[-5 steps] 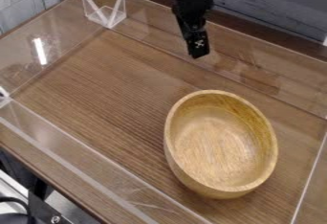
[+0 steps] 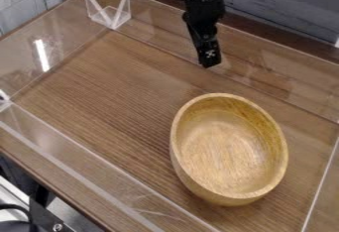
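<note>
A black robot arm [image 2: 199, 13] reaches in from the top middle over a wooden table [image 2: 93, 107], its gripper [image 2: 209, 56] hanging open near the back, with nothing visible between its fingers. A large empty cream oval bowl [image 2: 228, 149] sits in the front right of the table, below the gripper and apart from it.
A clear, angular plastic piece [image 2: 109, 8] stands at the back left, and another pale object [image 2: 4, 99] is at the left edge. The middle and left of the table are otherwise clear.
The gripper has moved slightly downward in the view, toward the bowl's side of the table. The bowl is unchanged.
</note>
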